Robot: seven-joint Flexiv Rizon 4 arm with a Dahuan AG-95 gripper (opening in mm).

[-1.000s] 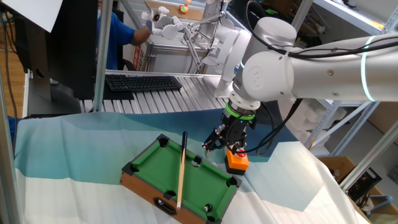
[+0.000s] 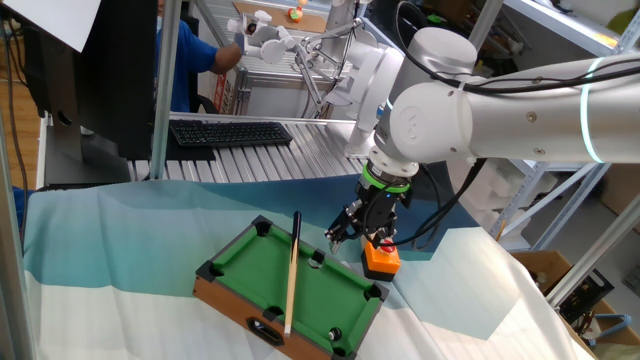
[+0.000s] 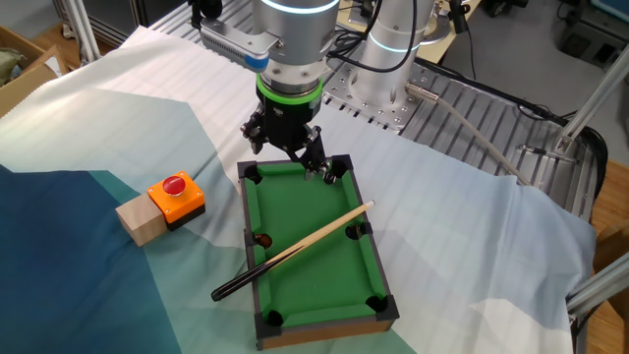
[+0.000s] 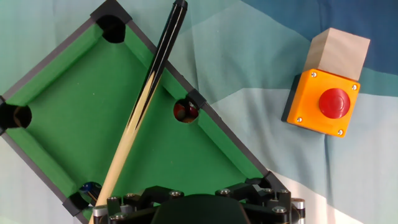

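Note:
A miniature pool table (image 3: 305, 211) with green felt and dark rails stands on the cloth. Slanting across it is a wooden cue (image 4: 129, 130), whose black butt sticks out past one long rail. My gripper (image 3: 291, 162) hangs over one short end of the table, clear of the cue. Its fingers (image 4: 297, 211) are spread wide at the bottom of the wrist view, with nothing seen between them. A reddish ball (image 4: 185, 112) sits in a side pocket, and a dark blue ball (image 4: 92, 188) shows in another pocket.
Beside the pool table stands an orange box with a red button (image 4: 334, 103), against a plain wooden block (image 4: 339, 55). Cloth around them is mostly bare. A keyboard (image 2: 230, 133) and a dark monitor (image 2: 95, 90) stand behind; a person sits beyond.

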